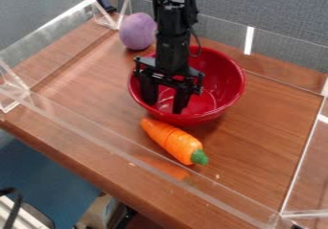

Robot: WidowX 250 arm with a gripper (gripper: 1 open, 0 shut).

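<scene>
My black gripper reaches down from the top into a red bowl, its fingers over the bowl's left part; whether it is open or holds anything is too dark to tell. An orange carrot with a green tip lies on the wooden table just in front of the bowl. A purple rounded object lies behind the bowl, to the left of my arm.
Clear low walls edge the wooden table. Free table space lies left and right of the bowl. A blue floor shows beyond the front left edge.
</scene>
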